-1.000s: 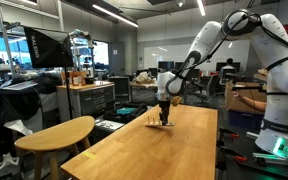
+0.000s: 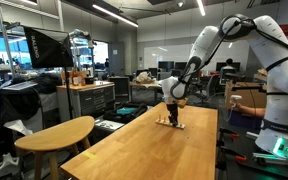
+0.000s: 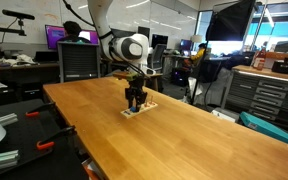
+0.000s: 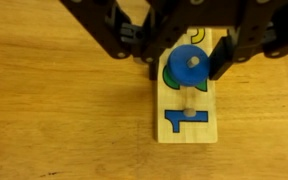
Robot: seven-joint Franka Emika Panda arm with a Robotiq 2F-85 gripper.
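Observation:
A small wooden number board (image 4: 167, 134) lies on the table, with a blue 1 (image 4: 174, 117) at its near end, a green 2 (image 4: 174, 82) and a yellow 3 (image 4: 195, 36) beyond. Small knobs stand up from its pieces. My gripper points down over the board, shut on a round blue piece (image 4: 178, 70) that covers part of the 2. From outside, the gripper (image 3: 132, 102) is low over the board (image 3: 139, 110). How far the blue piece is from the board cannot be made out.
The wooden table (image 3: 189, 140) is broad and clear around the board. A round side table (image 2: 54, 133) stands apart at the left.
My gripper and the board have both shifted a little to the right in exterior view 1 over the last second or so.

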